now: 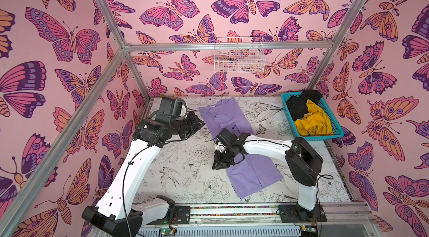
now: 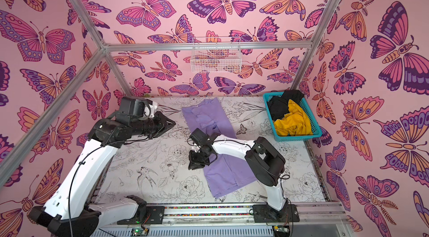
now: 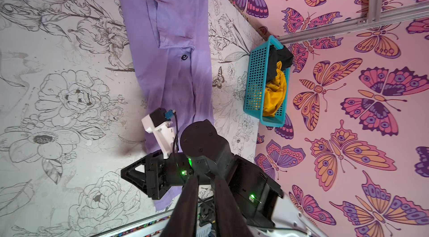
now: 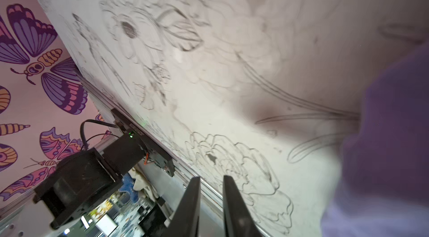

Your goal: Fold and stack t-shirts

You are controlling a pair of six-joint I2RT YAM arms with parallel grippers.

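A purple t-shirt [image 1: 257, 174] lies on the table, running from the back to the front right. Its far half is narrow, with a sleeve-like layer folded over the top, and its front end spreads wider. My right arm hides its middle. In the right wrist view, one edge of the purple cloth [image 4: 384, 147] shows blurred at the right. My right gripper is just left of the shirt, low over the bare table, its fingers a little apart with nothing between them. Left of the shirt's far half, my left gripper [image 1: 201, 123] hangs shut and clear of the cloth.
A teal basket [image 1: 337, 133] at the back right holds a yellow cloth [image 1: 316, 120] and a black cloth [image 1: 298, 105]. Bare white patterned table [image 1: 178, 170] is free left of the shirt. A white wire rack [image 1: 239, 65] hangs at the back wall.
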